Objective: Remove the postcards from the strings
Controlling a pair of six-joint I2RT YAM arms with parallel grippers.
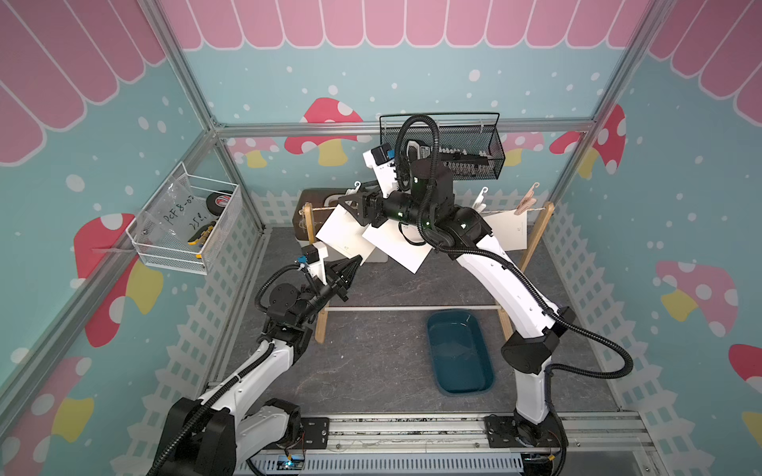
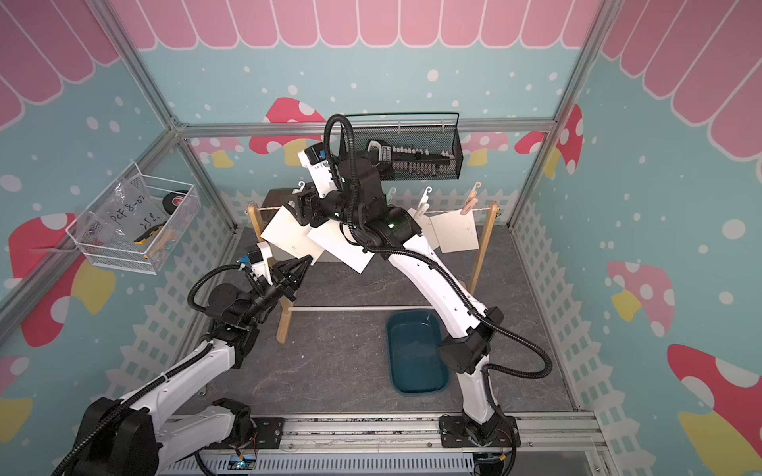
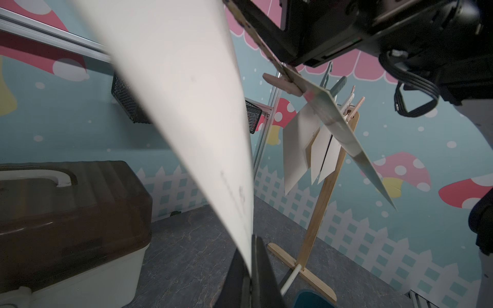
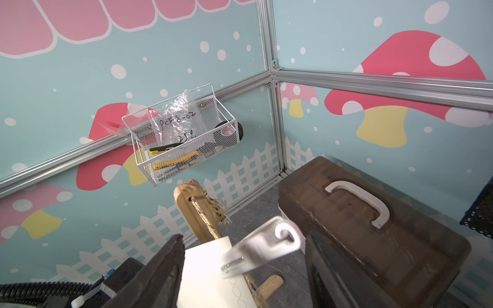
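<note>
A white postcard hangs at the left end of the string, clipped by a white clothespin. My left gripper is below it, its fingers shut on the card's lower corner. In the left wrist view this postcard fills the middle, seen nearly edge-on. My right gripper stands open at the string, one finger on each side of the white clothespin and apart from it. A second postcard hangs just to the right, partly behind the right arm. More cards hang near the right post under pegs.
Wooden posts hold the string at both ends. A dark teal bin sits on the floor at front right. A brown-lidded box stands behind the left post. Wire baskets hang on the walls. The front middle floor is clear.
</note>
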